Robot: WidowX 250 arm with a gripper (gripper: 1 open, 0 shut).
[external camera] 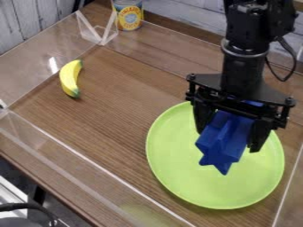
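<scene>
A black gripper (pixel 236 113) hangs over a light green plate (pixel 178 168) at the right. Below and between its finger mounts is a blue star-shaped object (pixel 221 149), on or just above the plate and partly covered by the gripper. Whether the fingers are closed on it is hard to tell.
A banana (pixel 71 78) lies on the wooden table (pixel 112 133) at the left. A can (pixel 127 12) stands at the back. Clear walls edge the left side, and the middle of the table is free.
</scene>
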